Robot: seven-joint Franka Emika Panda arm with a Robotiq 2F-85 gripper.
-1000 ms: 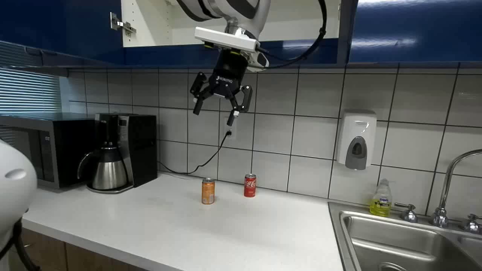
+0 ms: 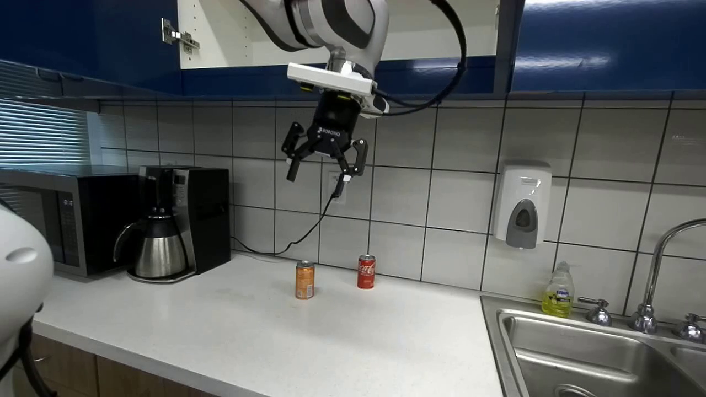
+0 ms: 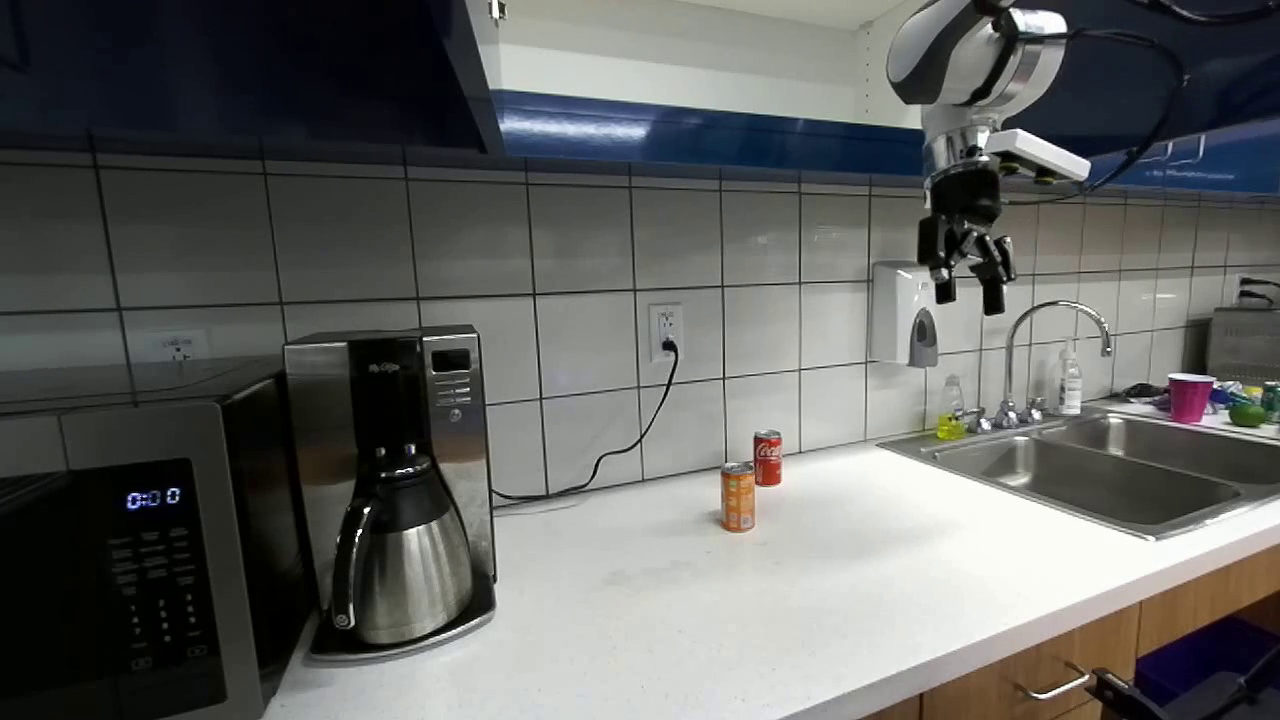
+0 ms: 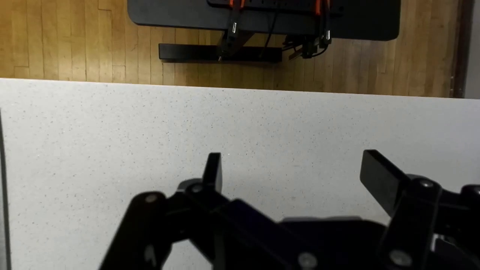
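My gripper (image 2: pixel 315 177) hangs open, well above the counter and below the open cabinet, with nothing between its fingers. In the wrist view the gripper spreads over bare white counter, and neither can shows there. An orange can (image 2: pixel 305 280) stands upright on the counter. Behind it and to its right in exterior view 1, a red Coca-Cola can (image 2: pixel 365 272) is upright near the tiled wall. Exterior view 2 has the orange can (image 3: pixel 738 497) just in front of the red can (image 3: pixel 768 458), and the gripper (image 3: pixel 969 295) high up to their right.
A coffee maker (image 3: pixel 480 396) with a steel carafe (image 3: pixel 414 564) and a microwave (image 2: pixel 83 218) occupy the left. On the right are the sink (image 2: pixel 503 331), a dish soap bottle (image 2: pixel 558 291) and a wall dispenser (image 2: pixel 524 205). The counter's front half is clear.
In exterior view 1 my gripper is slightly lower and tilted a little differently than a second ago; its fingers remain open. Both cans stand where they were.
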